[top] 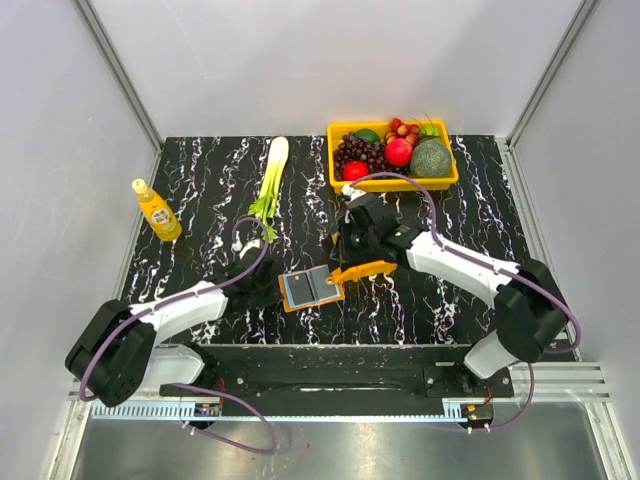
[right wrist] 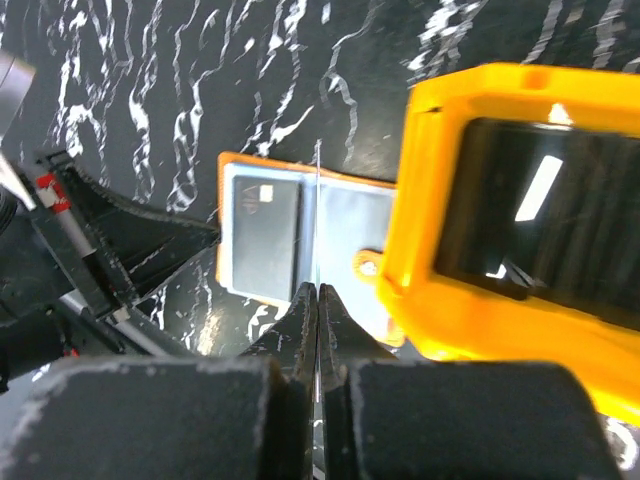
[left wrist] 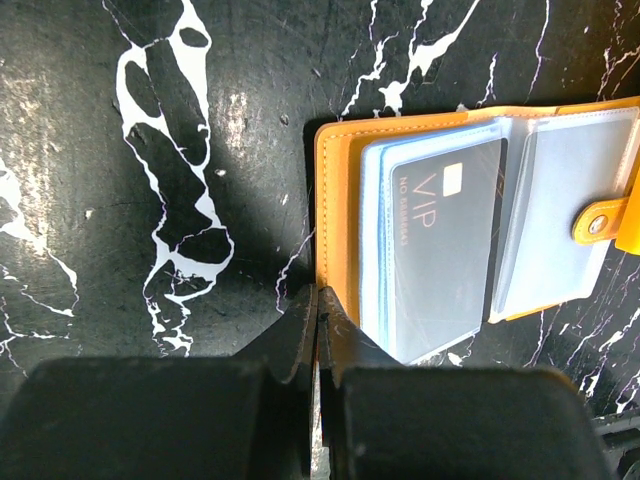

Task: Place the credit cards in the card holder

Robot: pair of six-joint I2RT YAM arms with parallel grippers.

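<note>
The card holder (top: 310,287) lies open on the marble table, orange outside, with clear sleeves and a grey VIP card (left wrist: 440,240) in its left side. My left gripper is shut at the holder's left edge. My right gripper is shut on a thin card (right wrist: 318,170), seen edge-on between its fingertips, above the right side of the holder. Just right of the holder sits a tablet-like device (right wrist: 420,160) with a dark glossy screen in a yellow case, partly hidden by the right arm in the top view.
A yellow basket of fruit (top: 336,160) stands at the back right. Celery (top: 272,180) lies at the back middle, and a yellow bottle (top: 158,212) is at the left. The table's front is mostly clear.
</note>
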